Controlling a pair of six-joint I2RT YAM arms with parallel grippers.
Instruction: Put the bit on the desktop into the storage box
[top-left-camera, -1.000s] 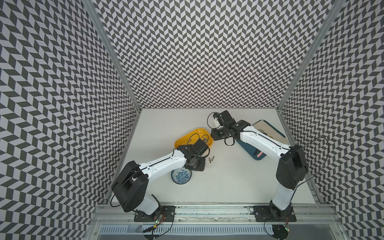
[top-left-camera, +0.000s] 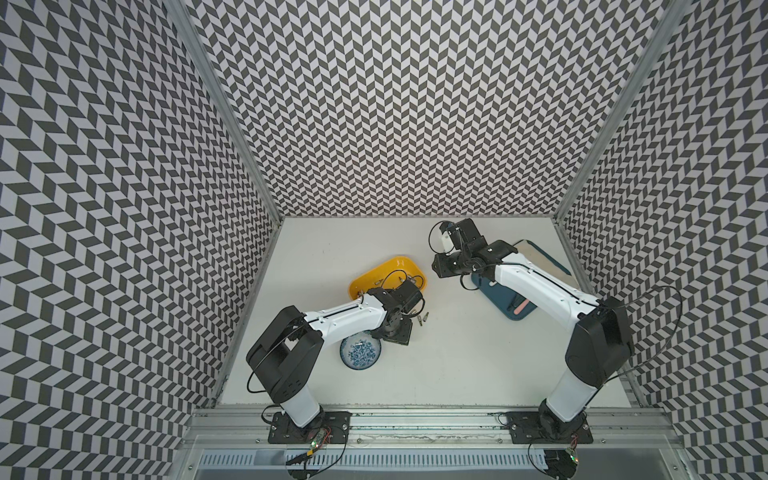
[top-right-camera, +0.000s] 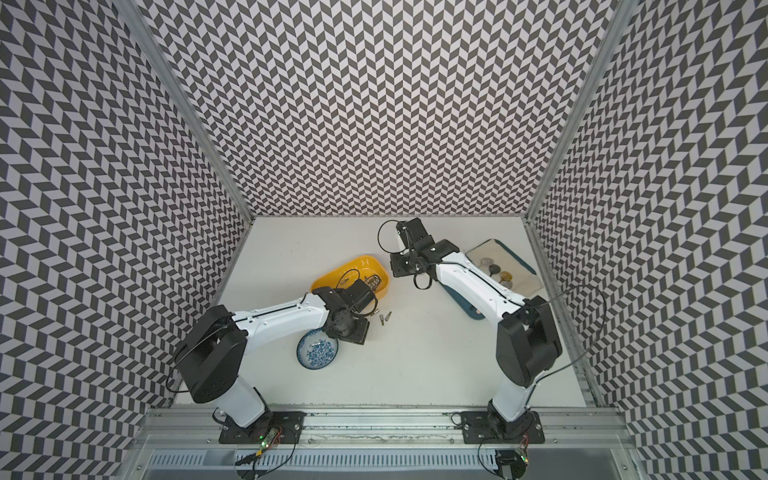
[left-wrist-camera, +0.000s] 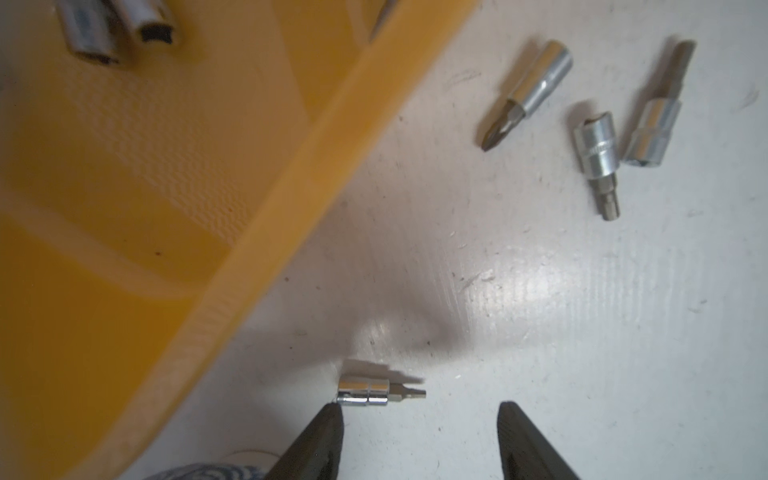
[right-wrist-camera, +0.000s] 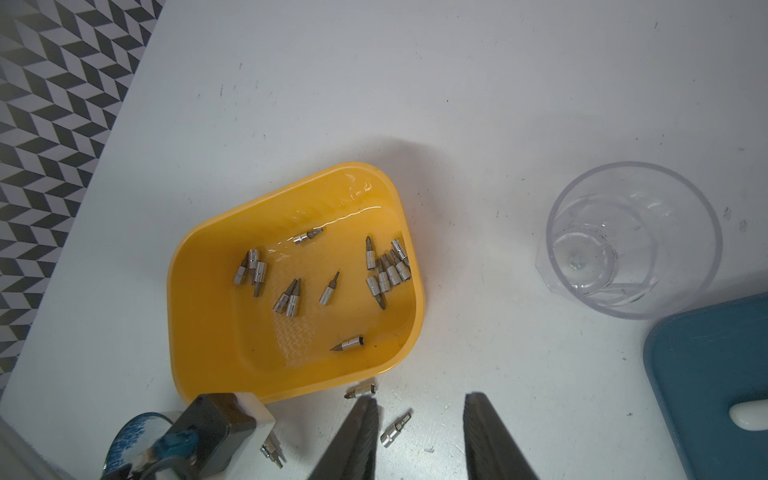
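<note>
In the left wrist view a silver bit (left-wrist-camera: 364, 390) lies on the white desktop beside the yellow storage box (left-wrist-camera: 272, 224), just beyond the open fingers of my left gripper, which hold nothing. Three more bits lie outside the box at the upper right: a cross-tip one (left-wrist-camera: 528, 92), a short one (left-wrist-camera: 600, 156) and a longer one (left-wrist-camera: 656, 120). In the right wrist view the box (right-wrist-camera: 232, 336) holds several bits. My right gripper hangs open and empty above the desk, right of the box.
A clear cup (right-wrist-camera: 664, 240) stands right of the box. A blue mat (right-wrist-camera: 696, 352) with objects lies at the right. A blue patterned bowl (top-left-camera: 360, 352) sits below my left arm. The front right desktop is clear.
My left arm's elbow has shifted right, its gripper staying low near the box edge. My right arm has moved a little right and back, away from the box.
</note>
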